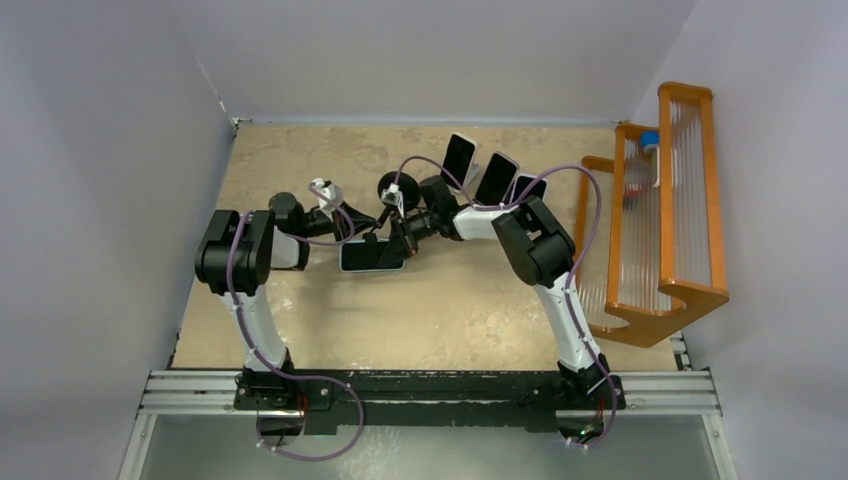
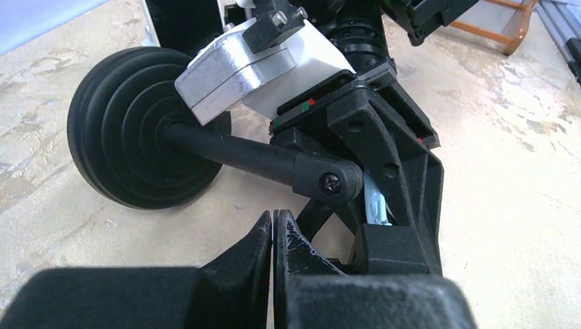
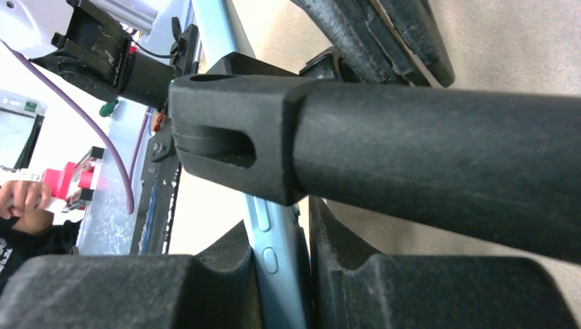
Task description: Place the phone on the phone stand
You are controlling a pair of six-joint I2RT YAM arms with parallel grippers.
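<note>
The dark-screened phone (image 1: pixel 368 256) appears face up in the top view, below the black stand's round base (image 1: pixel 398 188). In the left wrist view, the stand's stem (image 2: pixel 233 156) runs from its ringed base to a hinge beside the phone's blue edge (image 2: pixel 374 201). My left gripper is shut close to that hinge, with nothing showing between its fingers. In the right wrist view, the fingers of my right gripper flank the phone's blue side (image 3: pixel 273 257). Whether both press on it cannot be made out. Stand parts hide some of the phone there.
Several dark phones or tablets (image 1: pixel 497 180) lean at the back, partly behind the right arm. A wooden rack (image 1: pixel 665 200) stands at the right. The front of the table (image 1: pixel 420 325) is bare. My two grippers are very close together.
</note>
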